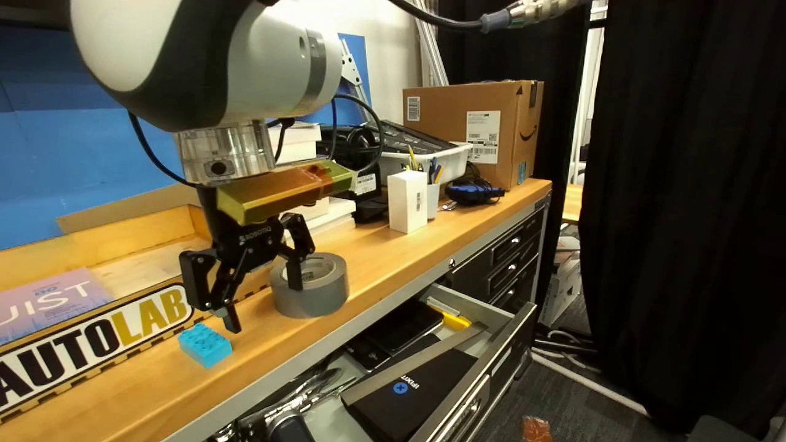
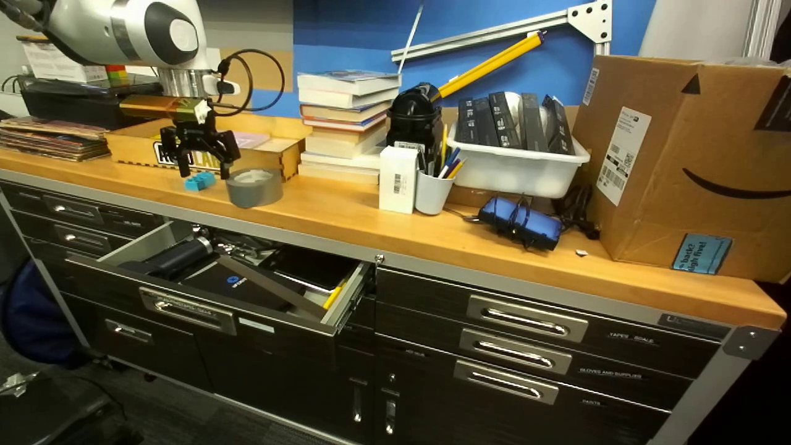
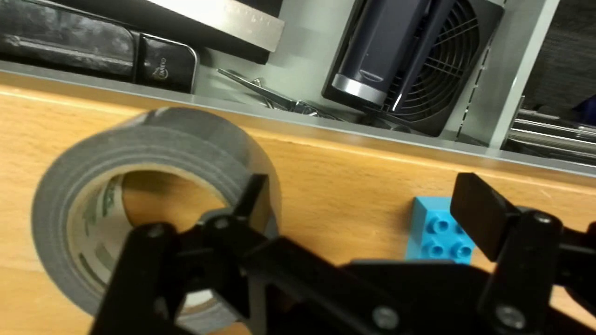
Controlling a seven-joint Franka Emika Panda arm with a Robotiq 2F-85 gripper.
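Observation:
My gripper (image 1: 263, 308) stands open over the wooden bench, with nothing held between its fingers. In the wrist view a grey tape roll (image 3: 142, 146) lies flat on the left, its right side partly behind one black finger (image 3: 255, 202). On the right of that view a blue toy brick (image 3: 436, 226) rests on the bench, partly covered by the other finger (image 3: 481, 215). Exterior view 1 has the blue brick (image 1: 204, 345) just beside the lower fingertip and the tape roll (image 1: 317, 291) by the opposite finger. Whether either finger touches them, I cannot tell.
An open drawer (image 2: 215, 296) juts out below the bench edge, holding tools and a black case. A wooden tray (image 1: 44, 331) marked AUTOLAB lies behind the brick. Books (image 2: 348, 111), a white box (image 2: 398, 180) and a cardboard carton (image 2: 667, 170) stand further along.

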